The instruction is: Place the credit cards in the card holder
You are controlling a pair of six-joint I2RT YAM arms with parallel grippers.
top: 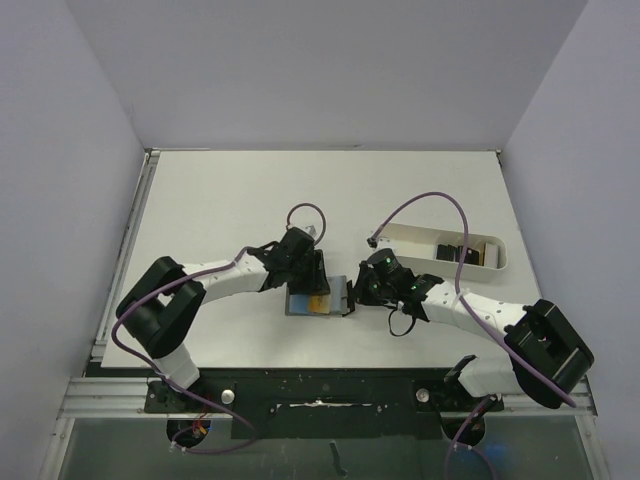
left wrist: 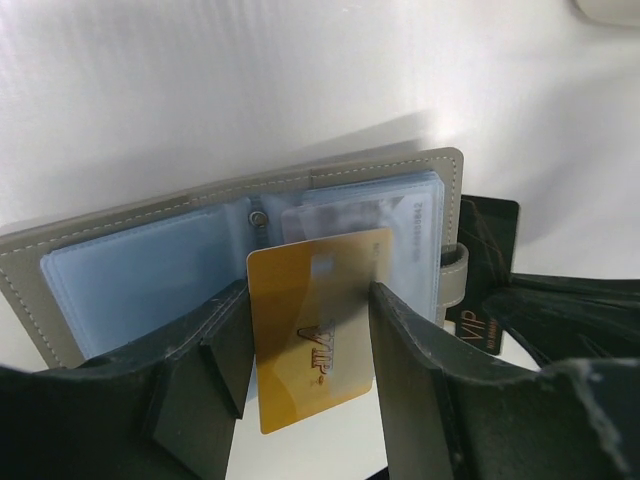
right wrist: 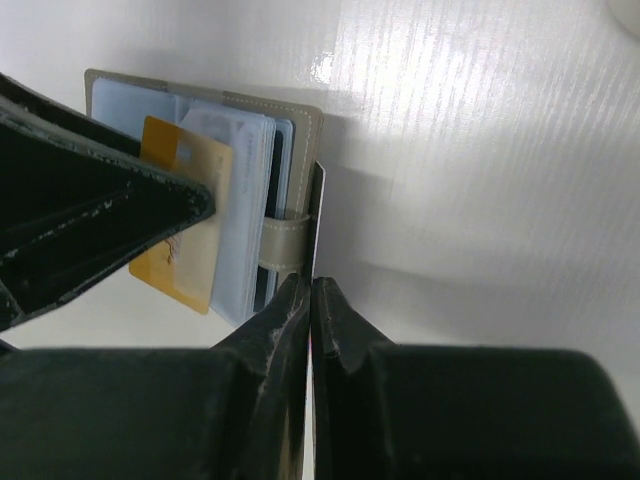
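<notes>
The grey card holder (left wrist: 130, 216) lies open with blue sleeves. A yellow card (left wrist: 310, 360) is on it, with my left gripper open around it. My right gripper is shut on a thin dark card (left wrist: 488, 230), held edge-on along the holder's strap side, as both wrist views show. The left fingers hide part of the holder in the top view (top: 318, 270).
A white tray (top: 410, 242) with several dark and light cards in it stands at the back right. The table behind the holder is clear.
</notes>
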